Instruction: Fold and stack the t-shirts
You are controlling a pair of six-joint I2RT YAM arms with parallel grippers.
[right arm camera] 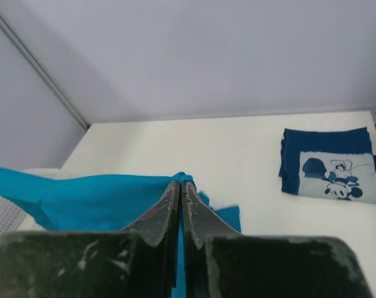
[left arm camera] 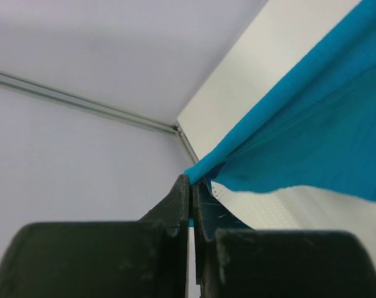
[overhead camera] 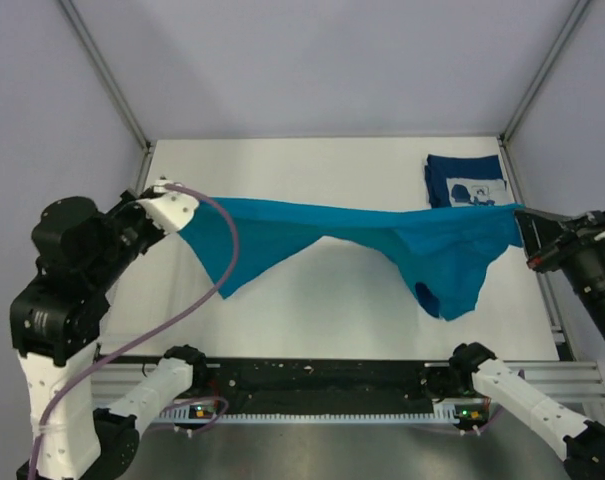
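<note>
A teal t-shirt (overhead camera: pixel 372 225) is stretched in the air between my two grippers, its lower part hanging in folds. My left gripper is shut on one end of it at the upper left of the top view. My right gripper is shut on the other end at the right. A folded stack of navy shirts, with a printed cartoon panel (right arm camera: pixel 337 175) on top, lies at the back right of the white table (overhead camera: pixel 282 165).
The table's middle back is clear. Grey walls surround the back and sides. In the top view the left arm covers much of the left side, where the white basket is mostly hidden.
</note>
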